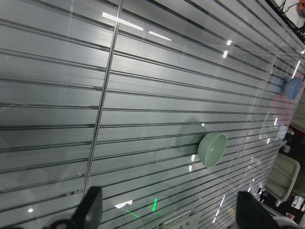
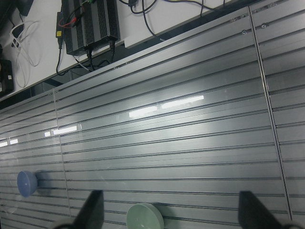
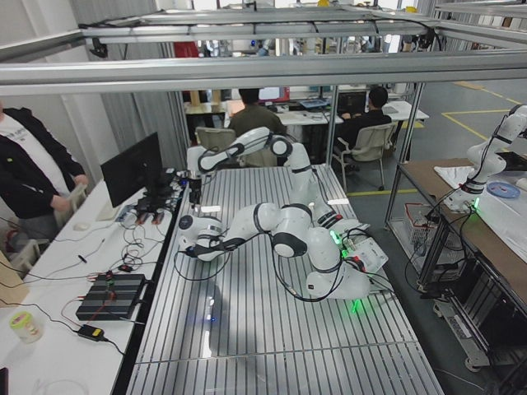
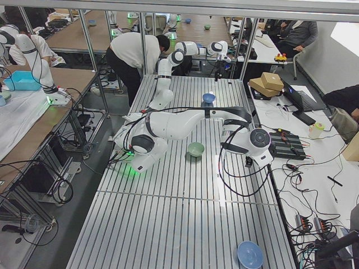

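A green bowl [image 4: 196, 149] stands mid-table, a blue bowl [image 4: 208, 97] stands toward one end, and a second blue bowl [image 4: 249, 255] is at the near end in the camera right view. The green bowl [image 1: 212, 149] and a blue bowl [image 1: 292, 88] also show below my left gripper, whose two dark fingertips are wide apart with nothing between. My right gripper is likewise open above the table, with the green bowl [image 2: 144, 217] between and beyond its fingertips in the image and a blue bowl [image 2: 26, 183] to the left.
A white side desk [image 3: 49, 354] with black boxes, cables and a monitor [image 3: 132, 173] borders the slatted metal table [image 3: 255, 354]. Both arms span much of the table. Free table surface lies at the near end of the camera left view.
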